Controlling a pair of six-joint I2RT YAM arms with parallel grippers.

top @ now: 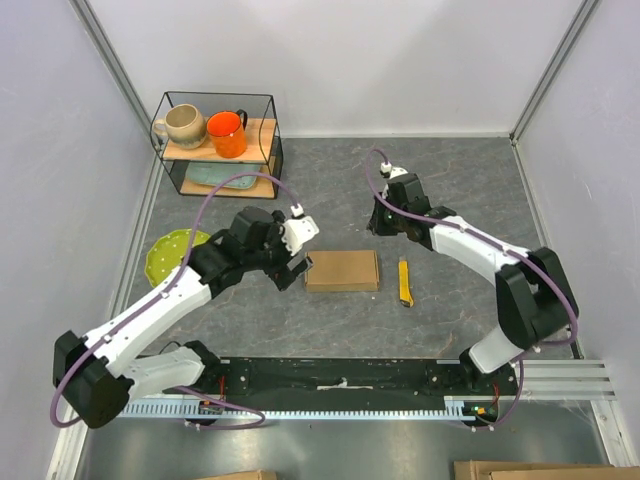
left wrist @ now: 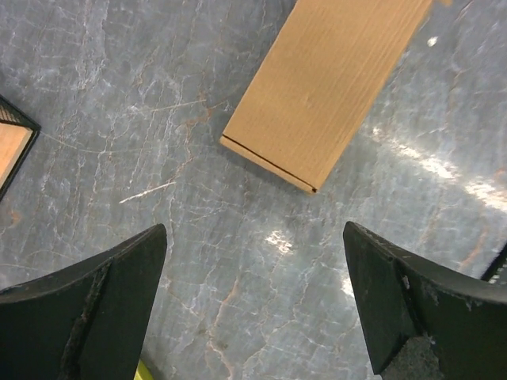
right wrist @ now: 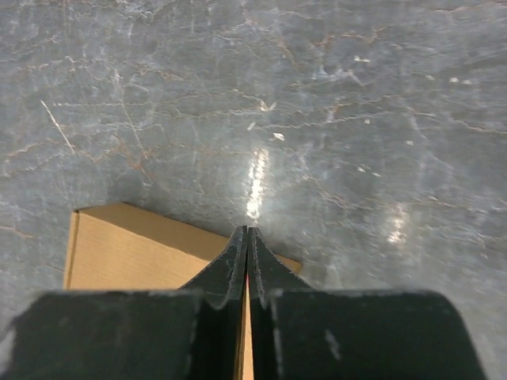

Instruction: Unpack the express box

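Observation:
A flat, closed brown cardboard box (top: 342, 271) lies in the middle of the table; the wrist views show it too, as the box (left wrist: 317, 95) and the box edge (right wrist: 142, 249). My left gripper (top: 298, 268) is open near the box's left end, with nothing between its fingers; whether it touches the box I cannot tell. Behind the box's right end, my right gripper (top: 376, 226) is shut, its tips meeting with nothing showing between them. The yellow box cutter (top: 404, 283) lies just right of the box.
At the back left a wire rack (top: 282, 150) holds a beige mug (top: 186, 127), an orange mug (top: 227, 135) and a pale blue dish (top: 215, 173). A yellow-green plate (top: 162, 262) sits partly behind the left arm. Clear table stretches behind and in front of the box.

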